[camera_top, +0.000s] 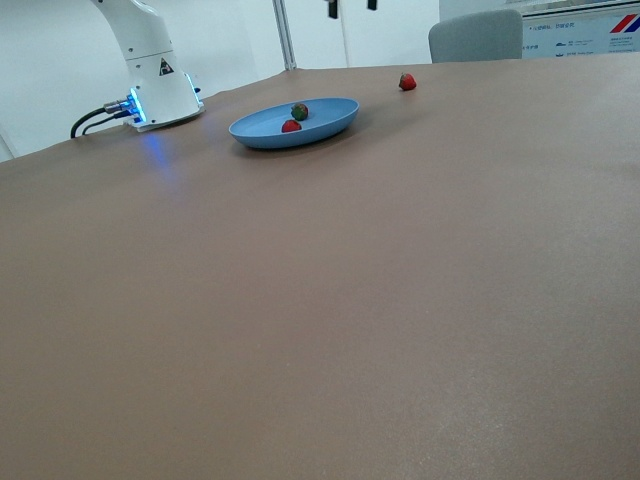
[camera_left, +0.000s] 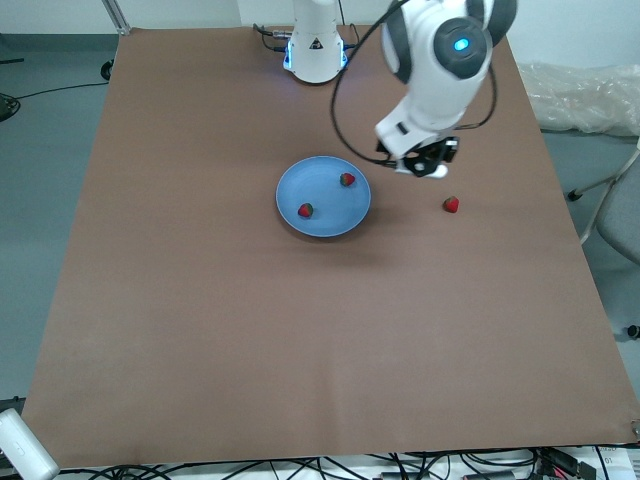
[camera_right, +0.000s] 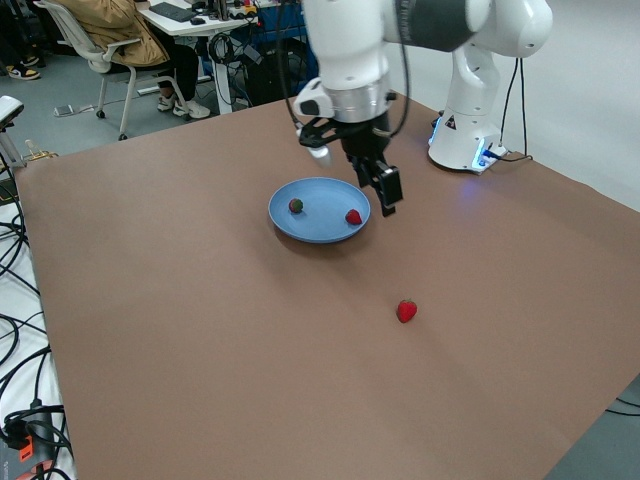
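A blue plate (camera_left: 323, 200) sits on the brown table, holding two strawberries, one (camera_left: 306, 210) near its front-left and one (camera_left: 348, 179) toward the right in the left view. A third strawberry (camera_left: 451, 205) lies alone on the table to the plate's right. My gripper (camera_right: 388, 208) hangs above the table beside the plate, pointing down; in the top view only its black fingertips show at the top edge, apart from each other, with nothing seen between them.
The white arm base (camera_top: 160, 95) with cables stands at the back edge. The table (camera_left: 320, 340) is otherwise bare. A chair (camera_left: 620, 215) stands off the table's right side in the left view.
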